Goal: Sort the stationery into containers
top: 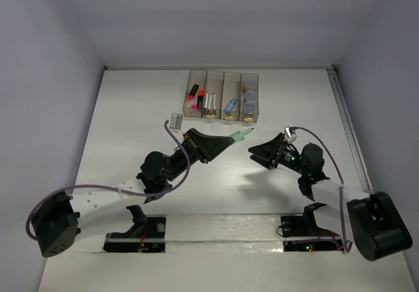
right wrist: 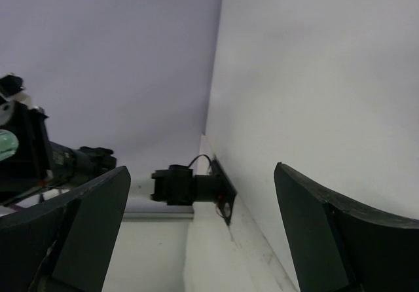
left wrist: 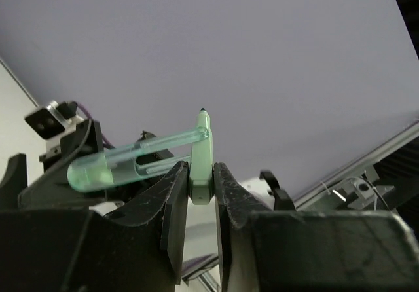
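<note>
My left gripper [top: 230,139] is shut on a pale green, partly see-through stationery item [top: 242,135], its tip pointing right above the table. In the left wrist view the green item [left wrist: 201,154] stands up from between the fingertips, and a clear green branch [left wrist: 131,158] slants off to the left. My right gripper [top: 251,154] is apart from it, lower right, fingers open and empty. A clear divided organizer [top: 223,95] at the back holds black-and-pink and orange-topped markers [top: 200,99] on its left, white sticks [top: 210,101] beside them, and a blue item [top: 230,106] in the third compartment.
Round clear pieces [top: 250,97] fill the organizer's rightmost compartment. The white table [top: 137,122] is bare on both sides of the organizer and in front of it. Walls enclose the left, right and back.
</note>
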